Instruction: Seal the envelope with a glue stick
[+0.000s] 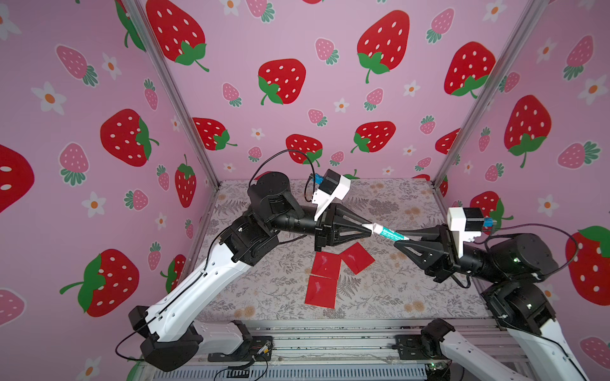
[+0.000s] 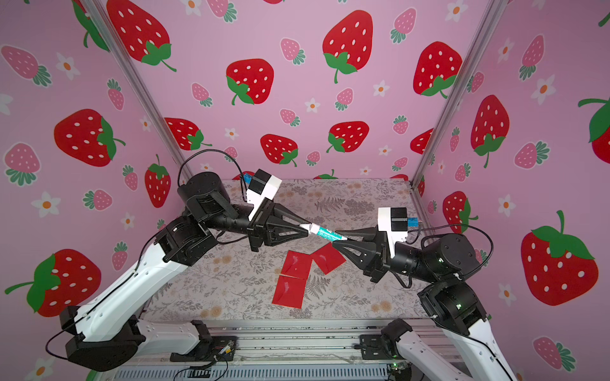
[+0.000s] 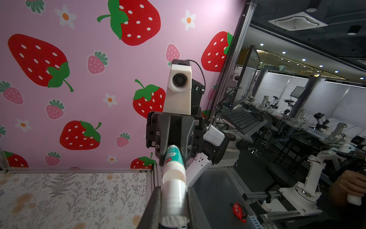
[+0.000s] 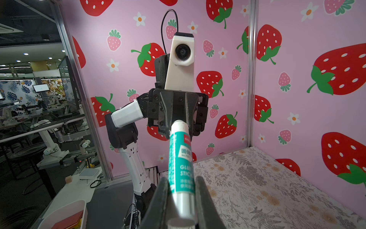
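A teal glue stick (image 1: 392, 233) with white ends hangs in the air, tilted, between my two grippers. My left gripper (image 1: 368, 230) is shut on its white cap end (image 3: 174, 198), and my right gripper (image 1: 404, 243) is shut on the opposite white end (image 4: 181, 208). No gap shows along the stick in the top views, so whether the cap is loose I cannot tell. On the table below lie red envelope pieces: a lower one (image 1: 321, 291), an upper one (image 1: 326, 264) touching it, and an angled one (image 1: 357, 257) to the right.
The patterned table (image 1: 394, 292) is clear around the red paper. Strawberry-print walls (image 2: 311, 82) close in the back and sides. In the right wrist view a white bin (image 4: 68, 213) stands outside the table.
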